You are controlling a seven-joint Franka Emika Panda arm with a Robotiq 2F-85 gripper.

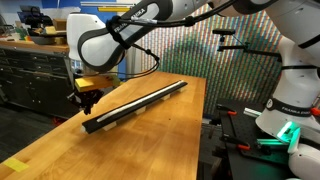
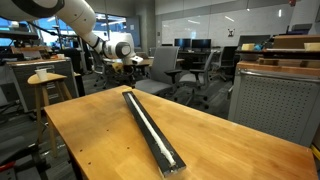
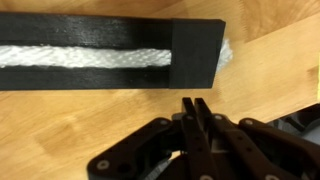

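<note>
A long black channel (image 2: 158, 142) lies on the wooden table, with a white braided rope (image 3: 90, 56) running along it. A black block or cap (image 3: 197, 53) covers the rope near one end, and a short frayed tip sticks out past it. My gripper is just beyond the channel's side in the wrist view, its fingertips close together. What, if anything, sits between them cannot be made out. In exterior view 1 the gripper (image 1: 83, 108) hangs slightly above and left of the channel's near-left end.
The wooden table (image 1: 150, 140) is largely bare around the channel. A yellow patch (image 1: 14, 164) marks its front left corner. A second white arm (image 1: 294, 95) stands at the right edge, and office chairs (image 2: 190, 80) are behind the table.
</note>
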